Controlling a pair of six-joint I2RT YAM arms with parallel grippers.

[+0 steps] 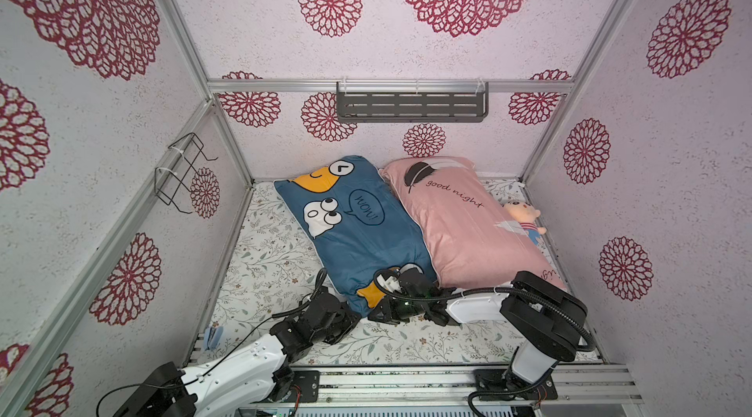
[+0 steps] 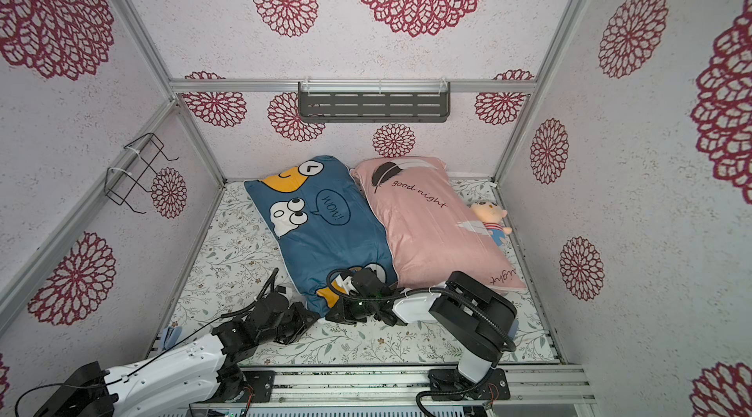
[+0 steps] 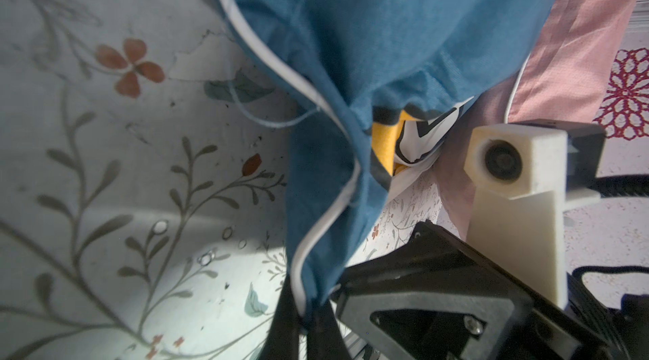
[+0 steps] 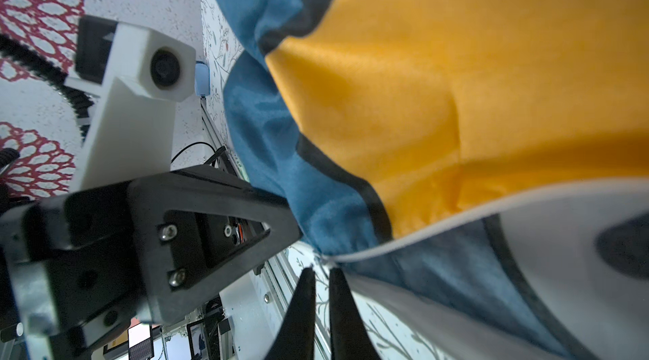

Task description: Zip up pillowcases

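Note:
A blue cartoon pillowcase (image 1: 364, 240) lies on the floral mat, its near end narrowed to a corner between my grippers. My left gripper (image 1: 356, 316) is shut at that corner; in the left wrist view the white-edged corner (image 3: 317, 238) runs into its fingertips (image 3: 304, 319). My right gripper (image 1: 374, 313) is just beside it at the yellow print (image 4: 446, 89); in the right wrist view its fingers are shut just below the blue hem, with nothing clear between them.
A pink pillowcase (image 1: 470, 229) lies to the right, with a doll (image 1: 521, 217) beside it. The mat (image 1: 266, 252) is bare at left. A wire rack (image 1: 180, 170) hangs on the left wall.

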